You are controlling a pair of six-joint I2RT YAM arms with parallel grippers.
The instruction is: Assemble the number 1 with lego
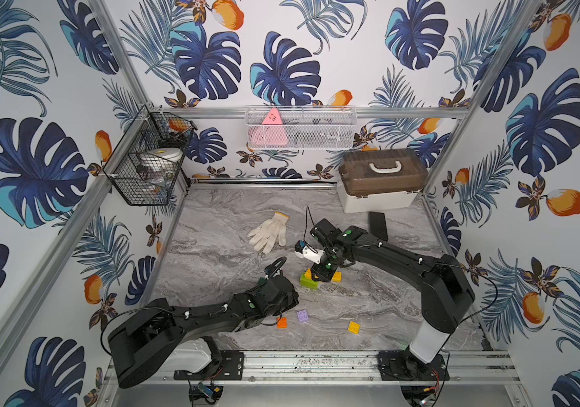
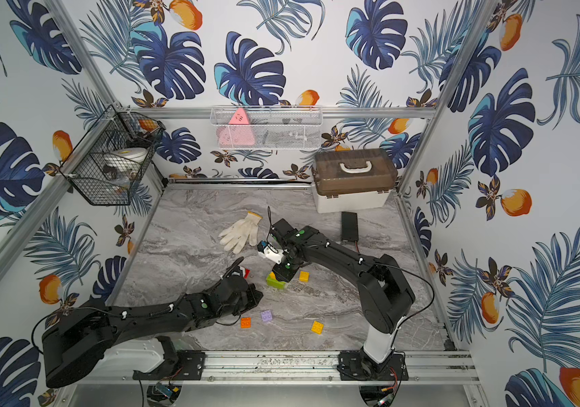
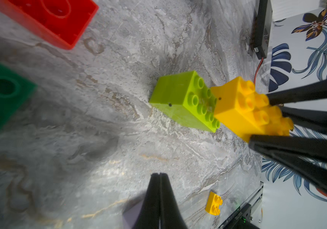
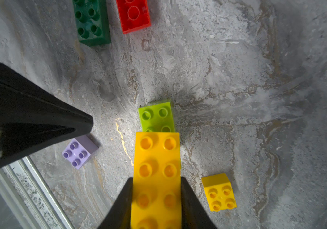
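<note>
My right gripper is shut on a long yellow brick [image 3: 239, 114], held just above the lime brick [image 3: 174, 101] on the table [image 4: 247, 76]. My left gripper is shut, nothing visible between its fingers, left of and nearer the front than the lime brick. A red brick [image 4: 134, 15] and a dark green brick [image 4: 92, 24] lie left of the lime brick. A lilac brick [image 4: 77, 152], an orange brick [image 1: 281, 323] and a small yellow brick [image 1: 353, 327] lie toward the front edge; another small yellow brick [image 4: 218, 192] is right of the lime one.
A white glove [image 1: 269, 230] lies at the back middle. A lidded toolbox [image 1: 381, 183] and a black flat object [image 2: 349, 227] occupy the back right. The back left of the table is clear. Wire baskets [image 1: 154, 156] hang on the walls.
</note>
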